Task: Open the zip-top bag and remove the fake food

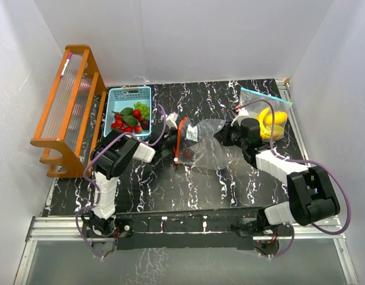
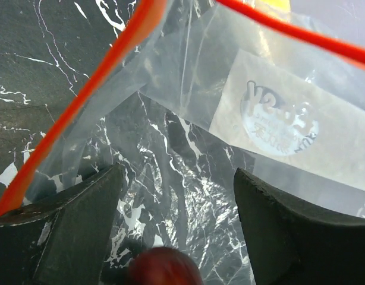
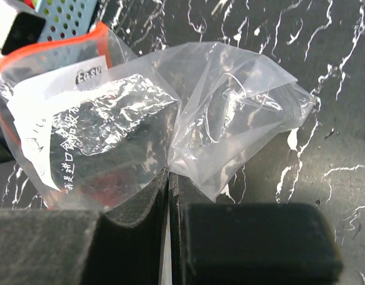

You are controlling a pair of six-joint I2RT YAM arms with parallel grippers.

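A clear zip bag [image 1: 209, 142] with a red-orange zip edge [image 1: 180, 139] lies between my two grippers. Its mouth gapes open toward the left arm, the orange strips spread apart in the left wrist view. Inside, a dark red round food piece [image 2: 164, 267] shows low in that view, partly cut off by the frame's edge. My left gripper is open at the bag's mouth, nothing between its fingers. At the bag's closed end, my right gripper is shut on the crumpled plastic.
A blue basket [image 1: 129, 94] holding fake fruit stands behind the left arm. Far right lies another zip bag [image 1: 248, 98] with yellow food [image 1: 274, 117]. A wooden rack [image 1: 75, 113] stands at left. The front of the dark marbled table [image 1: 188, 193] is clear.
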